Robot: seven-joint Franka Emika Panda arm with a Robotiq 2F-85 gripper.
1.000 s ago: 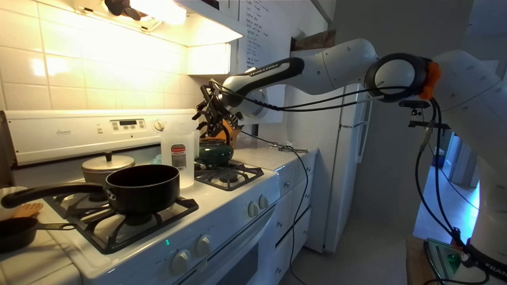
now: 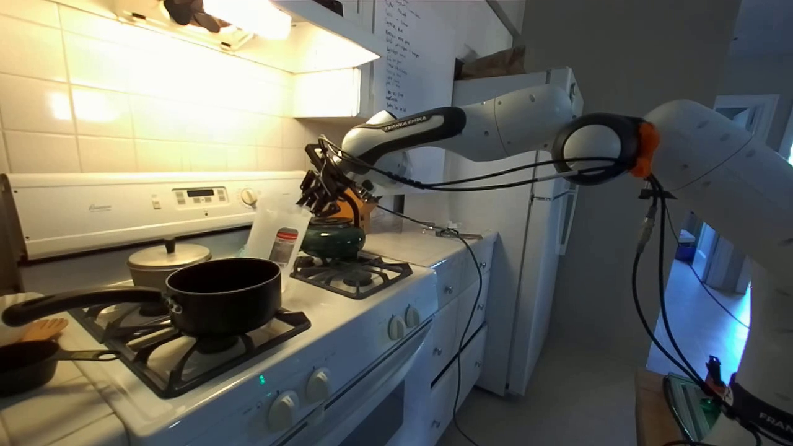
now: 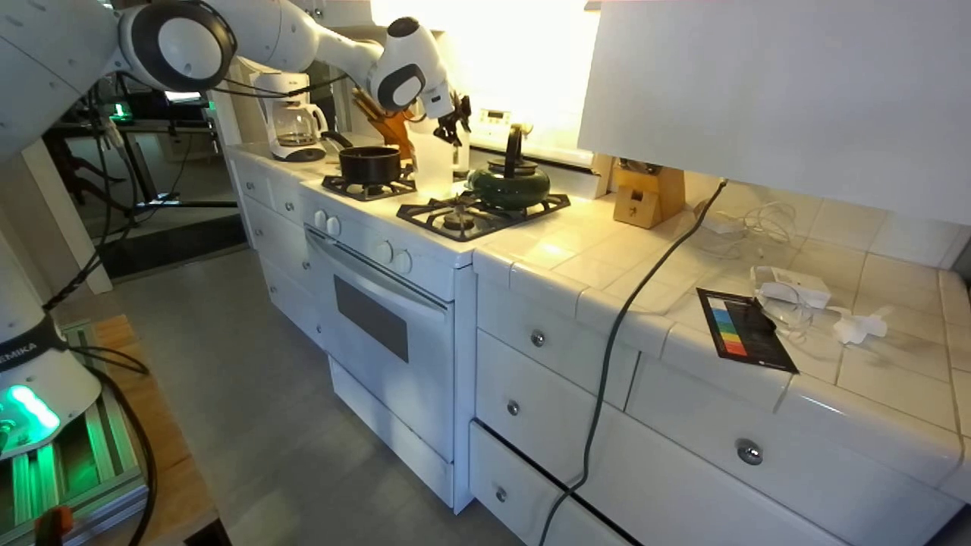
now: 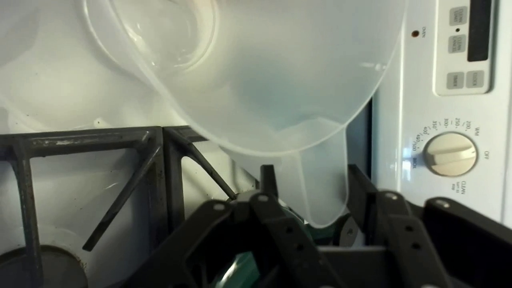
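Observation:
A translucent plastic pitcher [image 2: 288, 234] with a red-and-grey label leans on the white stovetop between the burner grates. In exterior view 2 its pale body [image 3: 432, 165] stands beside the black pot. My gripper is at the pitcher's handle [image 4: 326, 177], seen in the wrist view. The handle lies between the parted fingers; a gap shows on its left, while the right finger [image 4: 360, 185] is close to its edge. Seen from outside, the gripper [image 3: 447, 132] is at the pitcher's upper side, above the dark green kettle [image 3: 510, 185].
A black saucepan [image 2: 223, 296] occupies the near burner, its handle pointing left. Behind it stands a lidded pot [image 2: 170, 260]. The kettle is close under my gripper. The stove's control panel [image 4: 444, 189] rises at the back. Bare grate [image 2: 357, 279] lies in front of the kettle.
The pitcher stood upright a second ago and now tilts. My gripper has moved slightly left and down, nearer the pitcher, and the arm's elbow has lowered and shifted left.

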